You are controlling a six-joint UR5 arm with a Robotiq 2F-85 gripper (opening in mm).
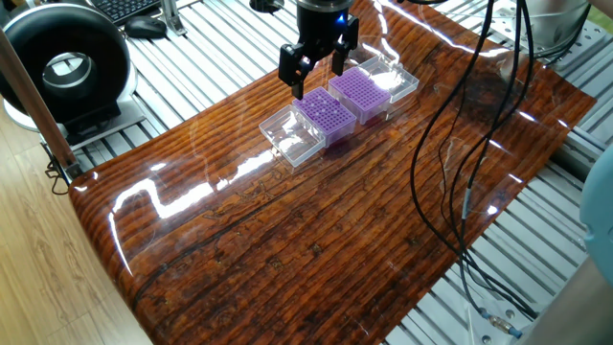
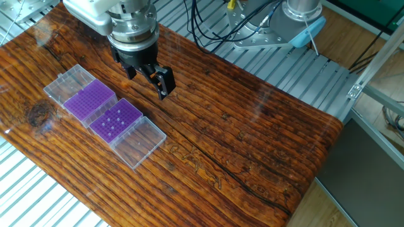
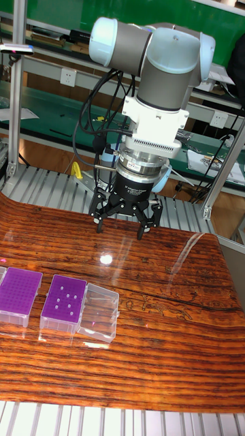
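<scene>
Two purple racks in clear boxes stand side by side on the wooden table. One rack holds several small pale tubes in some of its holes. No tubes show in the other rack. Both boxes have their clear lids folded outward: one lid beside the rack with tubes, the other lid at the opposite end. My black gripper hangs above the table with its two fingers well apart and nothing between them. From the second exterior view, the gripper is above and beside the racks, clear of them.
Glossy wooden table surface lies bare around the boxes. Black cables hang in front of the first exterior camera. A black ring-shaped device stands beyond the table's edge.
</scene>
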